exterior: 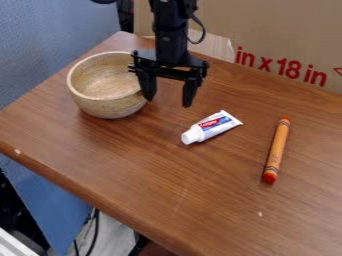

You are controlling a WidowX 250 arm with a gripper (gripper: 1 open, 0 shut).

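Note:
My black gripper is open, its two fingers spread apart above the table with nothing seen between them, just right of a wooden round bowl, whose right rim it partly overlaps in view. A toothpaste tube with a white cap lies on the wooden table to the front right of the gripper. An orange crayon-shaped stick with red ends lies further right.
The wooden table is clear across its front. A cardboard box stands behind the table. Cables and a blue panel are off the left edge.

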